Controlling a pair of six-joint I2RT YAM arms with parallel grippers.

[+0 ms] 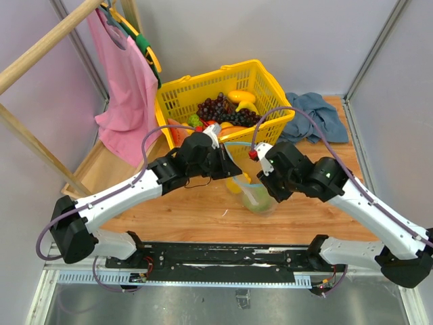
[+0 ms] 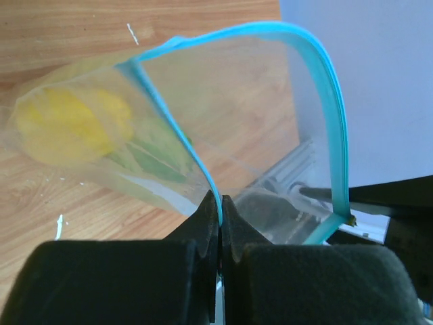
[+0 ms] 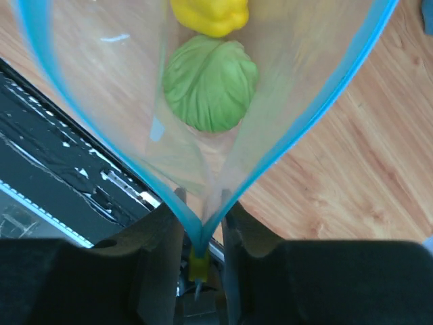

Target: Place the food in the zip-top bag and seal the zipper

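Note:
A clear zip top bag with a blue zipper holds a yellow food item (image 3: 210, 13) and a green cabbage-like item (image 3: 210, 84) above the table. My left gripper is shut on the zipper edge, which runs between its fingertips in the left wrist view. My right gripper has the corner of the blue zipper between its fingers, near the yellow slider tab (image 3: 199, 267); whether it grips it is unclear. In the top view both grippers face each other over the bag.
A yellow basket (image 1: 172, 95) of fruit stands behind the bag. A blue cloth (image 1: 311, 118) lies at back right, a pink garment (image 1: 125, 108) hangs at left. Bare wood surrounds the bag.

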